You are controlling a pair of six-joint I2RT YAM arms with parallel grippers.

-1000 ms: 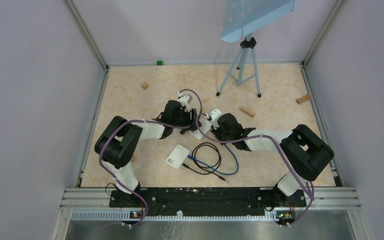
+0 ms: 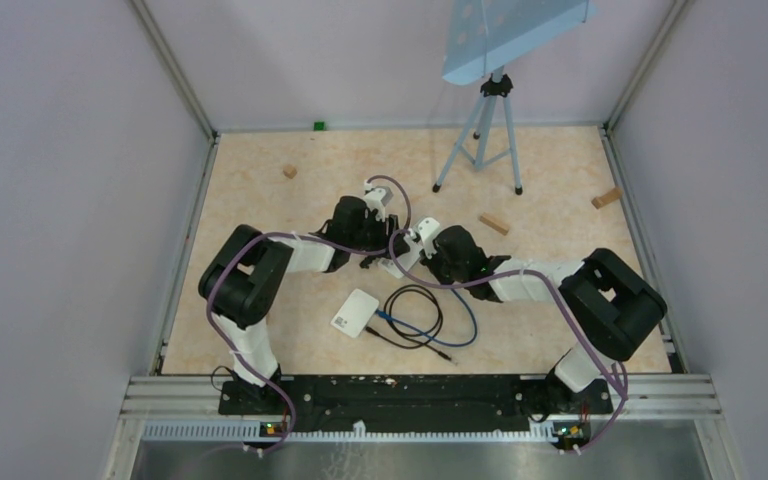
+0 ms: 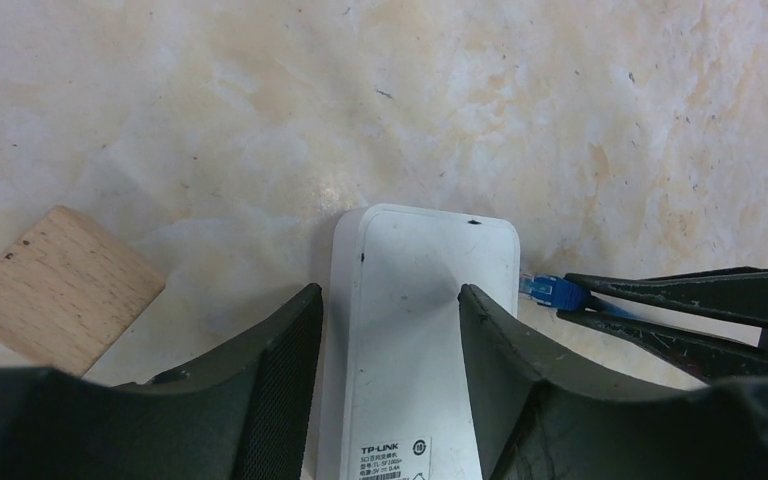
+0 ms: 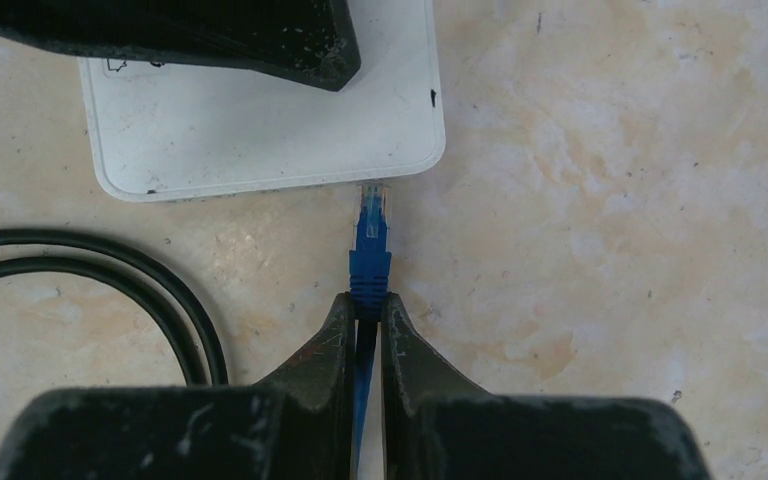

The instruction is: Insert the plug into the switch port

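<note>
The white TP-LINK switch [image 3: 420,370] lies flat on the table. In the left wrist view one finger of my left gripper is beside the switch's left edge, and the other is over its top. These fingers stand apart, and contact with the box is hard to tell. My right gripper is shut on the blue network plug [image 4: 369,265]. The plug's clear tip is right at the switch's edge, pointing at it. Whether the tip is inside a port is hidden.
A black coiled cable [image 2: 438,318], a blue cable [image 2: 473,318] and a second white box [image 2: 355,313] lie in front of the arms. A wooden block [image 3: 65,288] is left of the switch. A tripod [image 2: 482,130] stands at the back.
The left arm has shifted slightly to the right, its gripper staying over the switch. My right arm looks still, with the plug still between its fingers.
</note>
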